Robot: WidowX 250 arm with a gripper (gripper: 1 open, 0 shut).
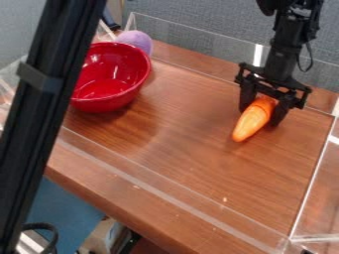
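My black gripper [268, 99] is low over the right part of the wooden table, its fingers around the upper end of an orange carrot [249, 123]. The carrot lies tilted, its rounded lower end pointing toward the front left. Whether the fingers are closed tight on it is hard to tell at this size.
A red bowl [109, 91] sits at the back left, with a purple object [137, 42] behind it. The middle and front of the wooden table [172, 169] are clear. Clear walls edge the back and right, and a dark post stands in the left foreground.
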